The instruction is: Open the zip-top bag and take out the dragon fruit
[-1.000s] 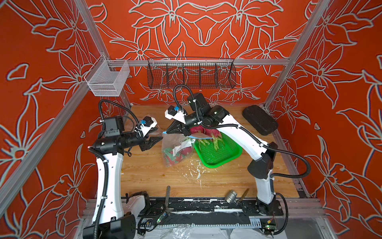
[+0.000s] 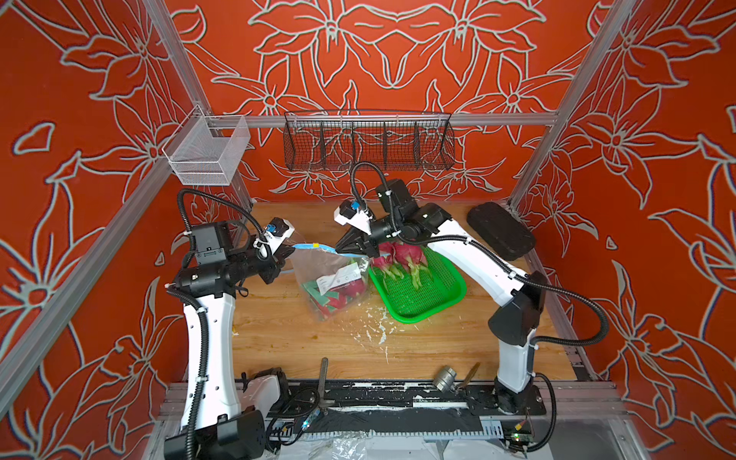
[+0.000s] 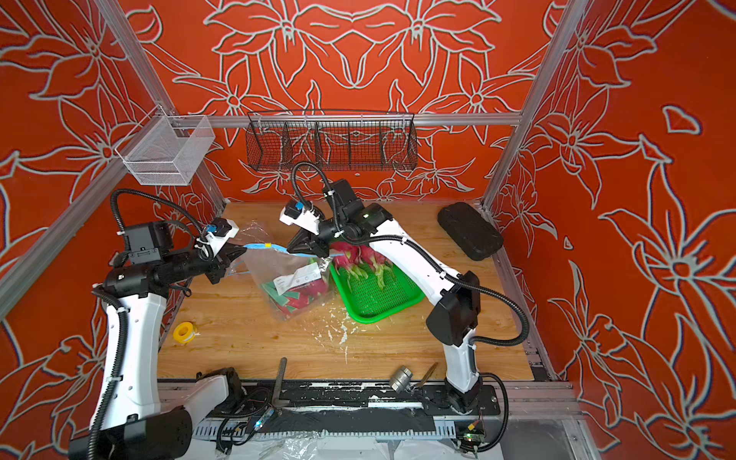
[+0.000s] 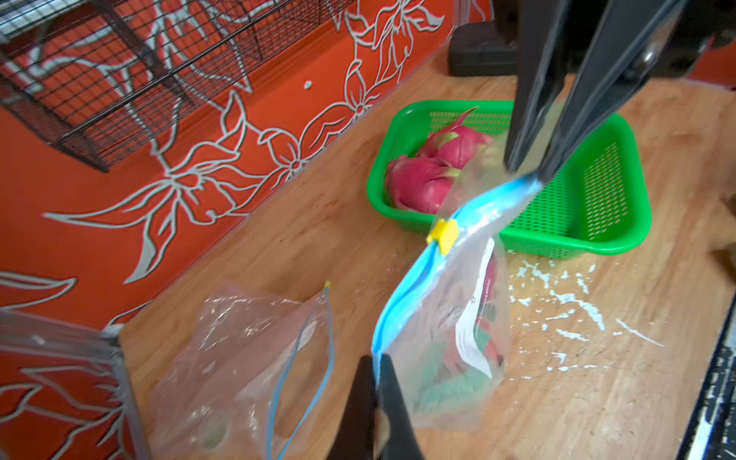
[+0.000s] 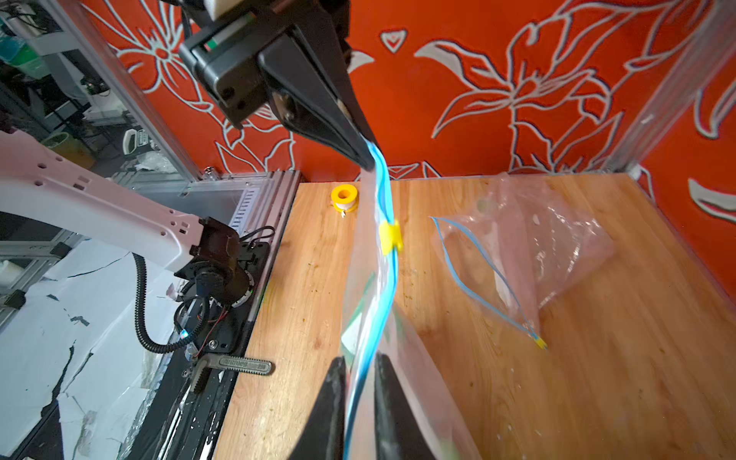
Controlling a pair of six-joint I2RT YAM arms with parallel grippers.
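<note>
A clear zip top bag [image 2: 310, 268] hangs upright between my two arms, its blue zip strip [image 4: 414, 283] slightly bowed and a yellow slider [image 5: 390, 237] partway along it. Red and green dragon fruit [image 2: 354, 289] shows through the plastic low in the bag, partly behind a white label [image 2: 339, 277]. At one end of the strip my left gripper is shut on the bag's edge. The strip's other end runs between the fingers of my right gripper, which is also shut. Whether the zip is parted cannot be made out.
Just right of the bag stands a green basket [image 2: 418, 316] holding dragon fruits [image 4: 420, 184]. A second clear bag [image 5: 536, 237], seemingly empty, lies toward the back left. A black case [image 2: 500, 230] occupies the back right. White flakes litter the front of the basket.
The left gripper was open and apart from the bag; now it has closed on the strip's end. The right gripper has shifted rightward along the strip, and the bag's top has moved left.
</note>
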